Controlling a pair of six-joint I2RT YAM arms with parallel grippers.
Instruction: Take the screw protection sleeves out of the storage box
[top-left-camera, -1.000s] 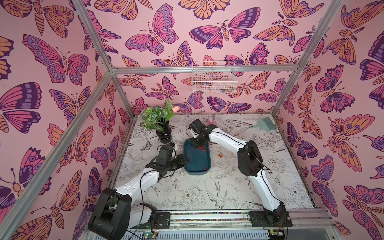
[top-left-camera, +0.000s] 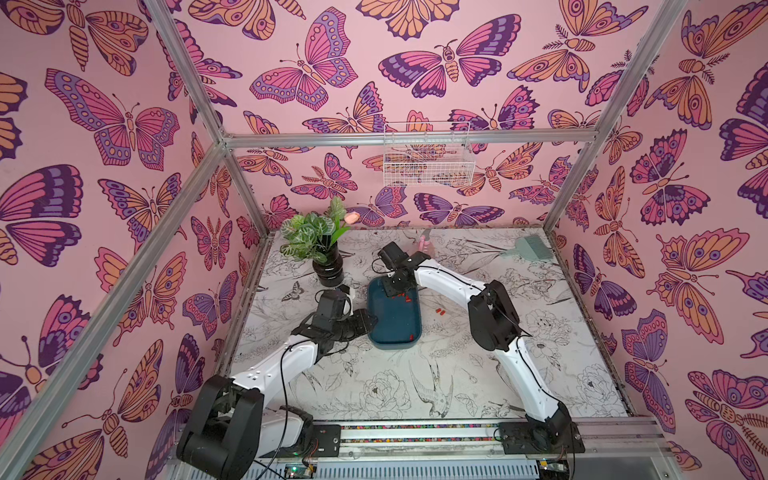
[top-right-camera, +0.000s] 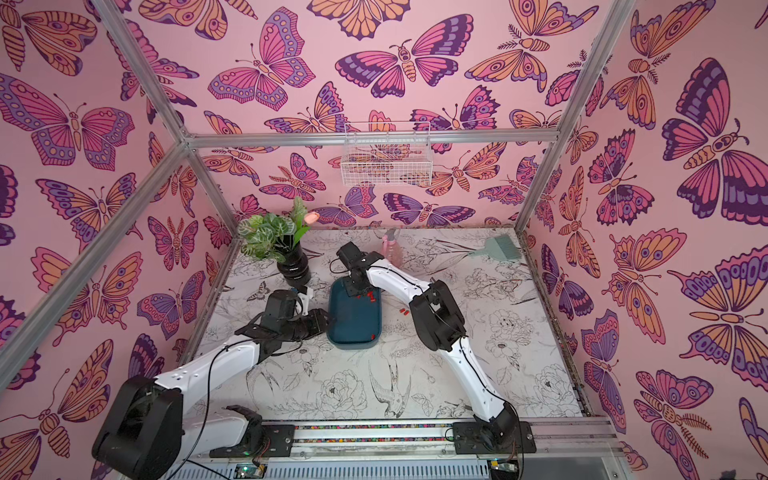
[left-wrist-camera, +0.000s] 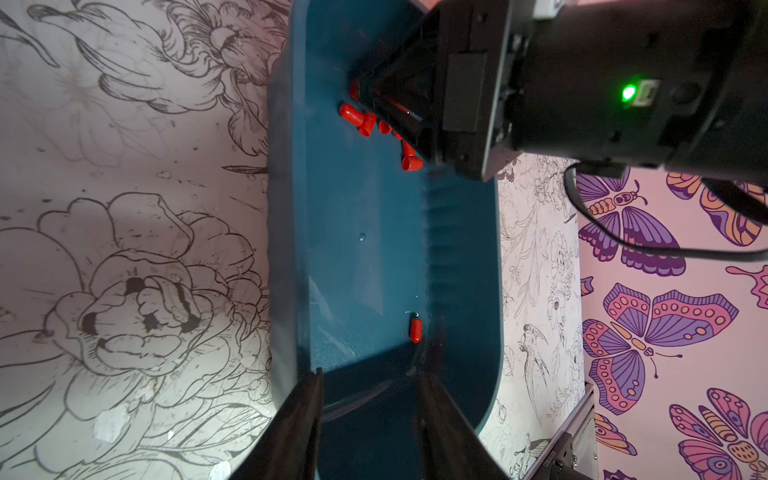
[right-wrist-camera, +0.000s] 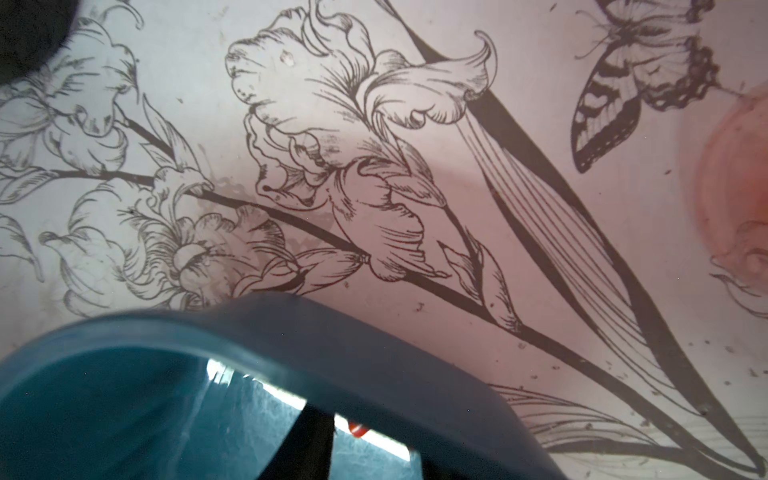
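The storage box (left-wrist-camera: 360, 264) is a dark teal tray in the middle of the table. Inside it, a cluster of red screw protection sleeves (left-wrist-camera: 412, 163) lies under my right gripper (top-left-camera: 393, 289), and a single sleeve (left-wrist-camera: 416, 329) rests apart on the floor of the box. The right gripper reaches down into the box's far end; its fingers (right-wrist-camera: 308, 440) stand part open, with a bit of red showing beside them. Whether a sleeve is between them is hidden. At the box's left rim my left gripper hangs open, nothing between its fingers.
A few red sleeves (top-left-camera: 441, 311) lie on the table right of the box. A black vase with a plant (top-left-camera: 329, 268) stands at the far left, and a green object (top-left-camera: 529, 248) sits far right. The table's right side is mostly clear.
The right arm has shifted slightly, its elbow moving a little left, with the gripper still at the far end of the box. The left arm has stayed put.
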